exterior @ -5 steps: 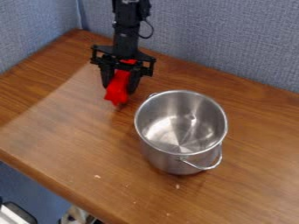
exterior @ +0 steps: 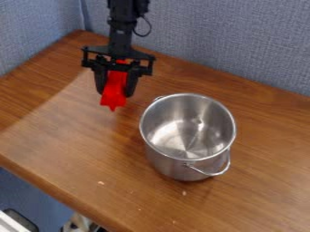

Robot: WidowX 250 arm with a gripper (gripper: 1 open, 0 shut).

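Observation:
My gripper [exterior: 115, 74] hangs from the black arm at the upper middle, shut on a red object [exterior: 114, 92] held flat between its fingers, one end towards the camera, low over the wooden table. A large steel pot [exterior: 188, 127] with side handles stands to the right, apart from the gripper and the red object.
The wooden table [exterior: 85, 145] is clear to the left and front of the gripper and at the right beyond the pot. Grey-blue padded walls rise behind, and the table's front edge runs along the lower left.
My gripper has moved left, away from the pot, and slightly up, carrying the red object with it. The pot has not visibly moved.

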